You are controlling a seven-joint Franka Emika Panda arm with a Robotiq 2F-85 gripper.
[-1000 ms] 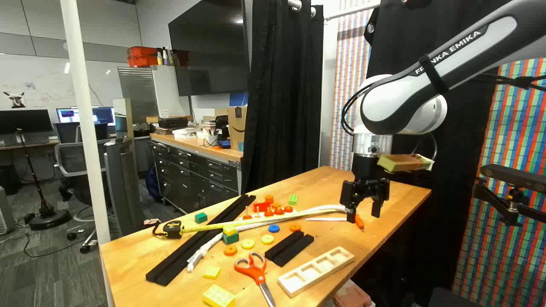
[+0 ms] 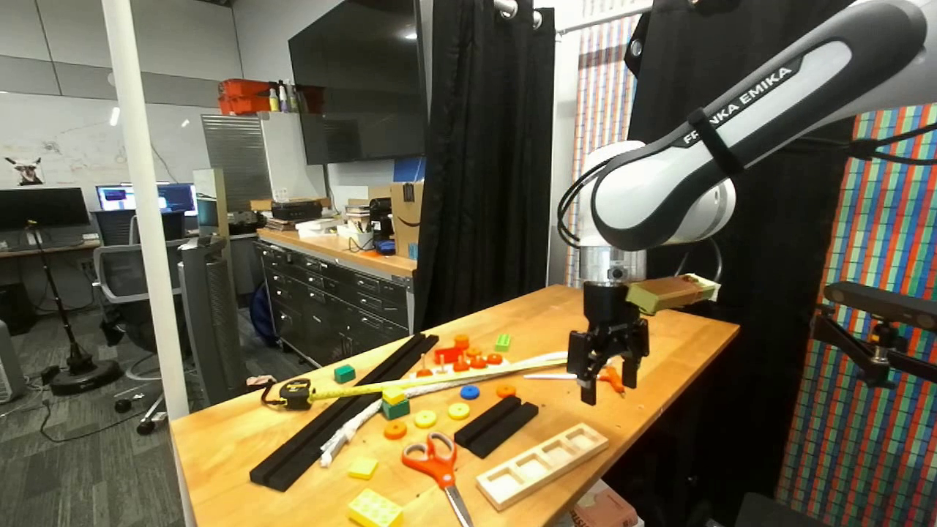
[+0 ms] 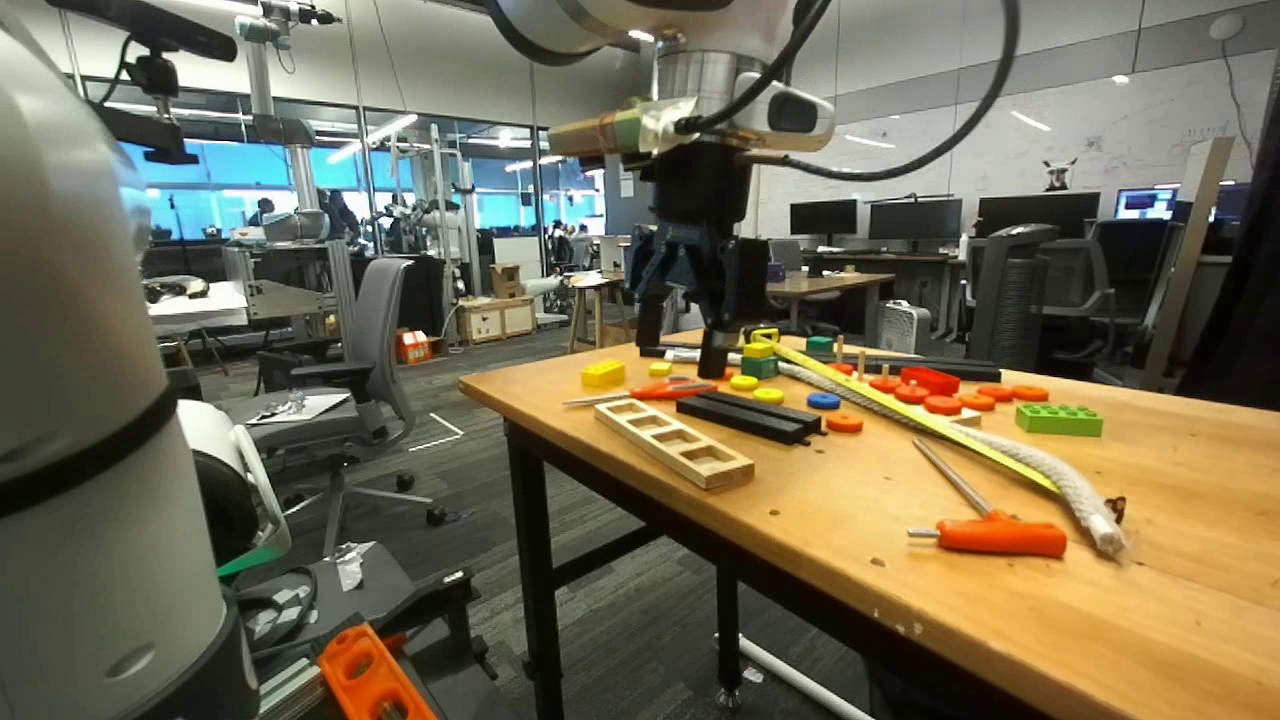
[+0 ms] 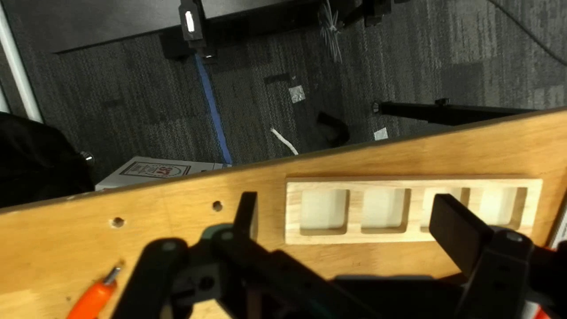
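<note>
My gripper (image 2: 607, 378) is open above the table, its two dark fingers spread wide and empty. In the wrist view, a wooden tray with four square pockets (image 4: 355, 239) lies beneath and beyond the open fingers; the right finger (image 4: 460, 228) covers part of it. The same tray (image 3: 624, 415) rests flat near the table's edge in the second exterior view, its visible pockets empty. An orange-handled screwdriver (image 3: 1002, 536) lies on the table, and its orange handle (image 4: 93, 299) appears at the lower left of the wrist view.
Orange scissors (image 2: 441, 470), a short black grooved block (image 2: 496, 425) and yellow bricks (image 2: 375, 508) lie around the tray. A yellow tape measure strip (image 2: 369, 386), a white rope (image 3: 1086, 510), coloured rings and a green brick (image 3: 1058, 419) fill the area behind. Bare wood shows around the screwdriver.
In exterior view 1 the arm and open gripper have moved left and somewhat toward the camera, away from the screwdriver and nearer the tray. The table objects look unmoved.
</note>
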